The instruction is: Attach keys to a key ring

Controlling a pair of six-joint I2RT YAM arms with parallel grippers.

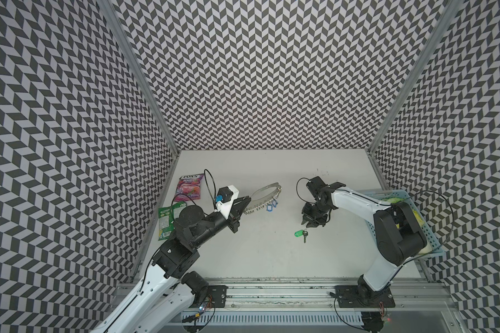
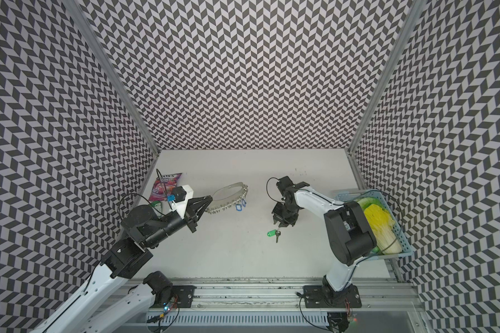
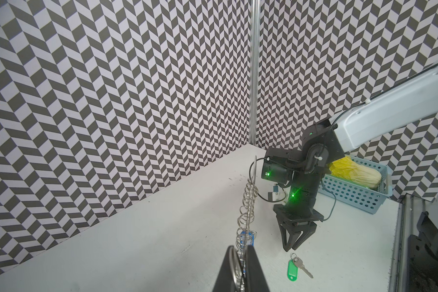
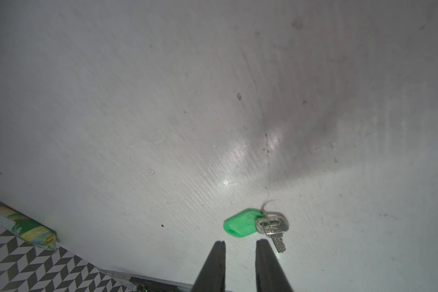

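Note:
A large metal ring [image 1: 264, 194] strung with small coils and blue tags [image 2: 239, 206] is raised in my left gripper, which is shut on it. On the table lie a silver key [image 3: 301, 265] and a green tag [image 4: 241, 224] on a small ring. My right gripper is part open just over them, fingers pointing down, with nothing seen between them.
A blue basket [image 3: 355, 194] with leafy vegetables stands at the right edge. Two snack packets, one pink [image 1: 189, 186] and one green [image 1: 164, 222], lie at the left. The table's middle and back are clear.

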